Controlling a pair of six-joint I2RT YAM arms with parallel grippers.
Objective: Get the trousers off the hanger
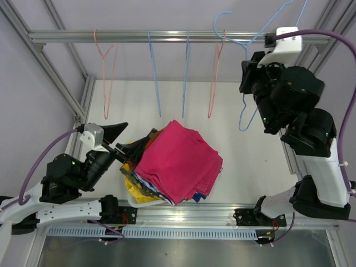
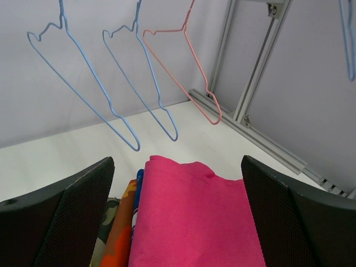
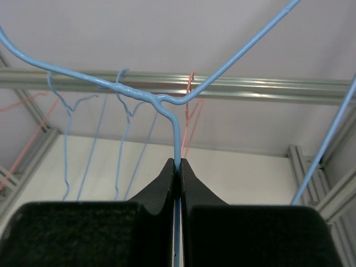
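My right gripper (image 1: 245,83) is raised at the upper right, shut on a light blue hanger (image 3: 175,142), whose stem runs down between the fingertips in the right wrist view; no garment shows on it. My left gripper (image 1: 129,139) hovers open over the left side of a folded pile topped with pink cloth (image 1: 178,161), with nothing between its fingers. Orange, yellow, camouflage and blue cloths lie under the pink one. I cannot tell which, if any, are trousers.
A metal rail (image 1: 128,36) crosses the back with empty pink and blue hangers hanging from it. The white floor (image 1: 261,167) is clear right of the pile. Frame posts edge both sides.
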